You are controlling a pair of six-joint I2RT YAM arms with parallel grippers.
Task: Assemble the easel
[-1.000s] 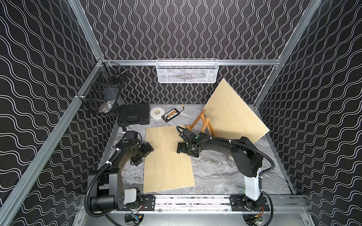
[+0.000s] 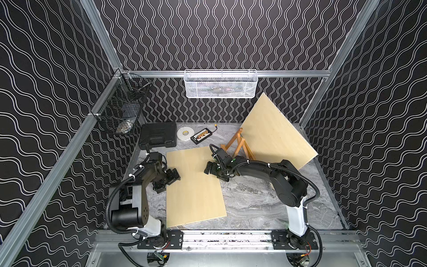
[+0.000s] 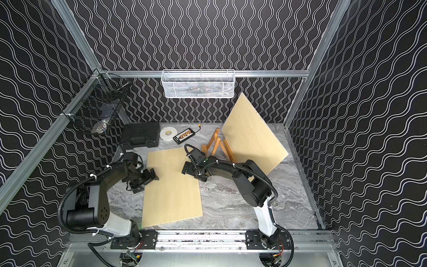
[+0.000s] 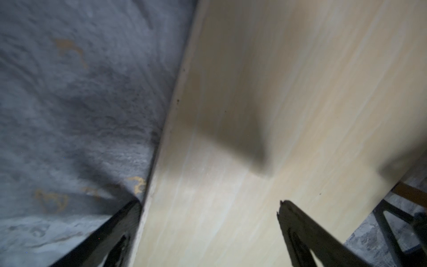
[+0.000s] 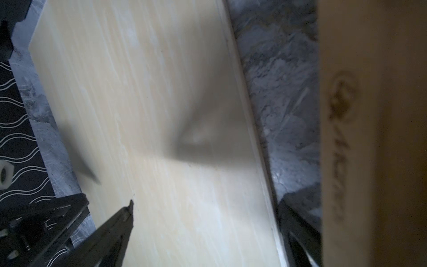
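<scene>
A light plywood board lies flat on the marble table between my grippers. My left gripper is open over its left long edge, which runs beside one finger in the left wrist view. My right gripper is open at the opposite edge, one finger beside that edge. In the top views a second board stands tilted at the right against a small wooden easel frame; its wood fills the right side of the right wrist view, close to my right gripper.
A black case, a white roll and a black power strip lie at the back left. A white mesh basket hangs on the back wall. Bare table lies front right, beside the right arm.
The flat board has shifted slightly left and toward the back. My right gripper has moved the same way, and my left arm has shifted a little.
</scene>
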